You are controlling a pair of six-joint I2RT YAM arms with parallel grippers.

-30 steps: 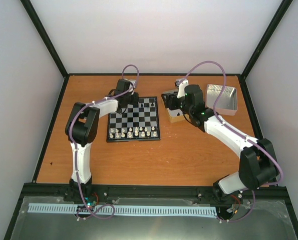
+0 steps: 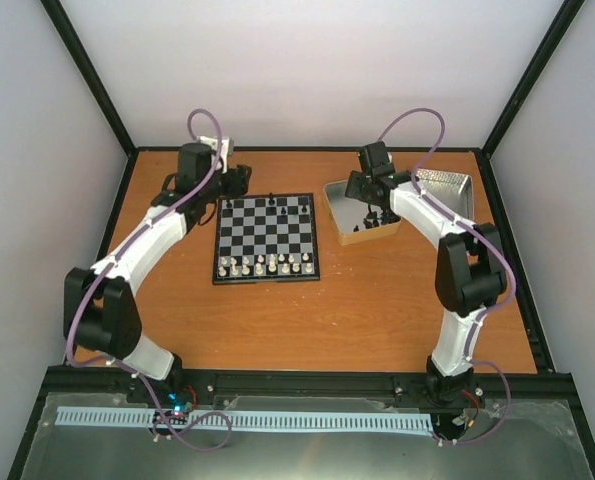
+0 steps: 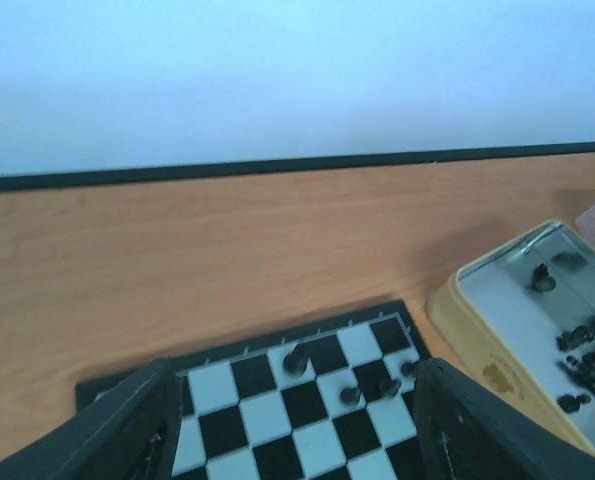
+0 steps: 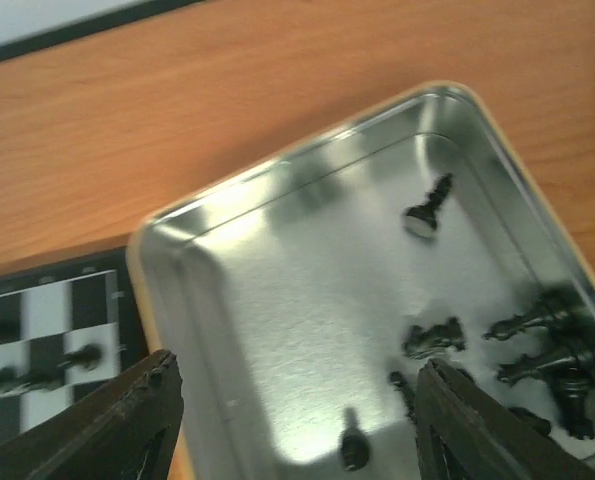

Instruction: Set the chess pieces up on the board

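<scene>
The chessboard holds white pieces in rows along its near side and a few dark pieces, such as a pawn, at its far side. My left gripper is raised at the board's far left, open and empty in the left wrist view. My right gripper is over the cream box; its fingers stand apart with nothing seen between them. Loose dark pieces lie in the box: one at the far corner, a small one near the fingers, several others bunched at the right.
A silver container stands behind the right arm at the back right. The front of the wooden table is clear. A dark frame edges the table, with white walls behind and at the sides.
My left gripper has drawn up and leftward off the board's far side. The right arm has swung so that its gripper sits farther right, over the cream box.
</scene>
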